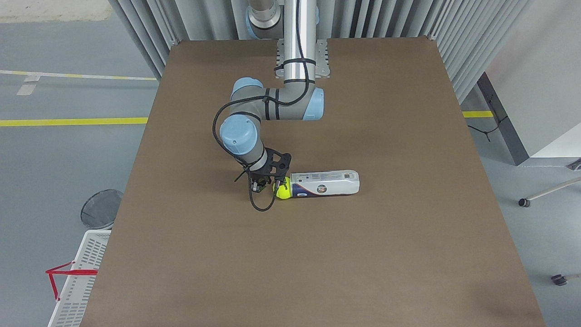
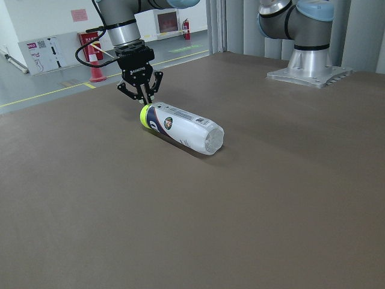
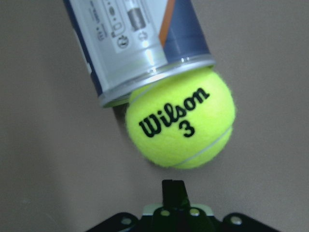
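A clear tennis ball can [image 1: 324, 183] with white and blue label lies on its side on the brown table [image 1: 354, 256]; it also shows in the left view [image 2: 183, 128]. A yellow-green Wilson 3 ball [image 3: 179, 121] sits at the can's open end, partly inside it. My black gripper is at the bottom of the wrist view, just behind the ball, its narrow fingers together. In the left view the gripper [image 2: 145, 100] points down at the can's ball end. I see nothing held between its fingers.
The table around the can is clear. The arm's base [image 2: 307, 78] stands at the table's back. A white crate [image 1: 81, 286] and a mesh bin [image 1: 98, 207] are on the floor beyond the left edge.
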